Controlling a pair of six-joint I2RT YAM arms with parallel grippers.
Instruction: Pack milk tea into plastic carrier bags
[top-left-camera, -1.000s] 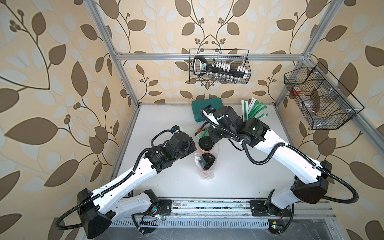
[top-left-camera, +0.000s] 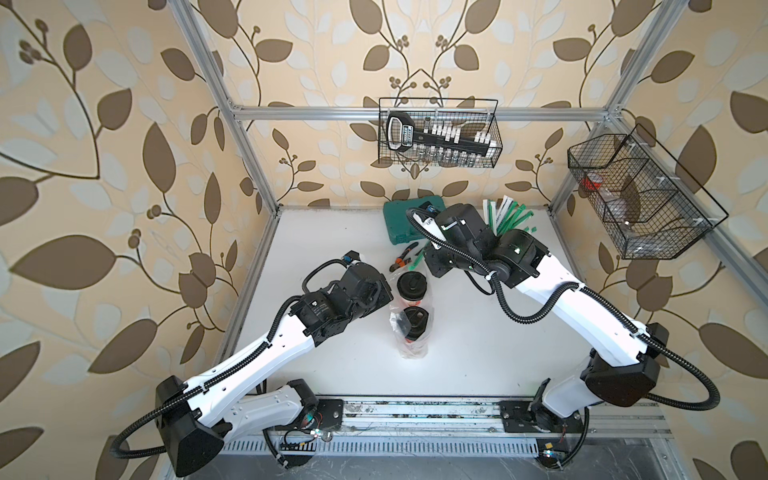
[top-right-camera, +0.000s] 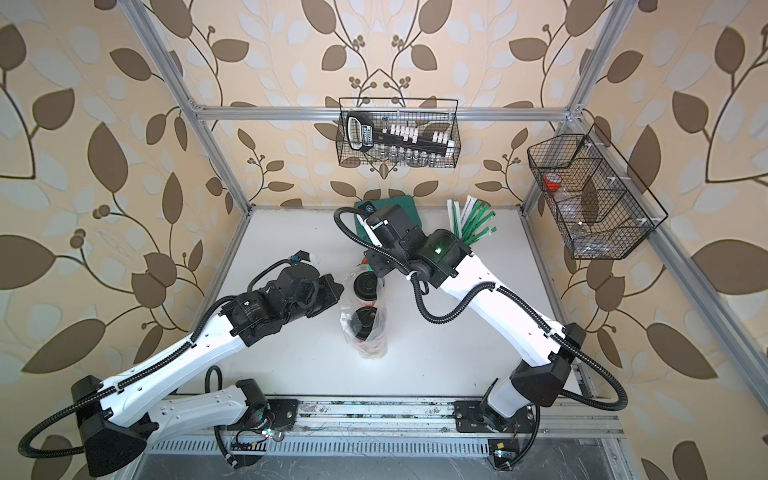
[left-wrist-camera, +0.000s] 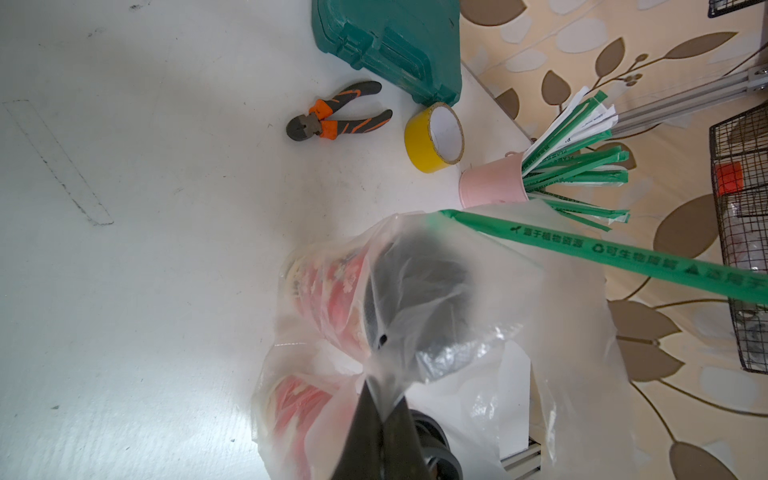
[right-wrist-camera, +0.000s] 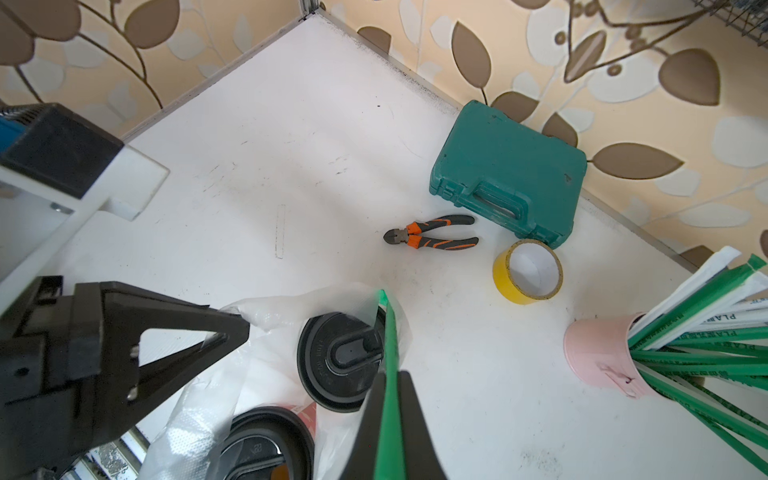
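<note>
Two milk tea cups with black lids stand in a clear plastic bag (left-wrist-camera: 480, 264); one lid (right-wrist-camera: 340, 360) is at the back and the other lid (right-wrist-camera: 268, 448) nearer the front. Pinched at the bag's edge is the film, with my left gripper shut on it. My right gripper is shut on a green wrapped straw (right-wrist-camera: 390, 344), which points down at the bag's back right side, by the rear cup. From the left wrist, the straw (left-wrist-camera: 608, 252) crosses behind or against the film; whether its tip is inside the bag, I cannot tell.
A pink cup (right-wrist-camera: 600, 348) of wrapped straws stands right. Yellow tape (right-wrist-camera: 512, 280), pliers (right-wrist-camera: 420, 233) and a green case (right-wrist-camera: 508, 172) lie behind the bag. Wire baskets (top-left-camera: 440, 144) hang on the wall. The table's left and front right are clear.
My right gripper has shifted a little to the right and back, with the straw in it, uncovering more of the rear lid. The left arm and the cups have stayed in place.
</note>
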